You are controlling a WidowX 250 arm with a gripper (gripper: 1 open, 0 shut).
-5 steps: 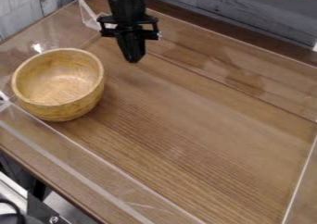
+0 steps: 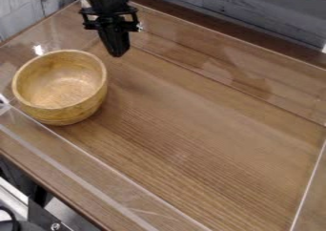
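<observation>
My gripper (image 2: 117,42), a black tool at the upper left of the camera view, hangs over the wooden surface behind the bowl. It looks shut, with nothing visible between its fingers. A pale yellow oval bowl (image 2: 59,111) sits at the left, below and to the left of the gripper, apart from it.
The wooden surface (image 2: 204,139) is clear across the middle and right. Raised edges (image 2: 268,34) run along the back and the right side. Some white objects at the lower left edge are too cut off to identify.
My gripper has moved left, toward the area behind the bowl. The bowl has stayed where it was.
</observation>
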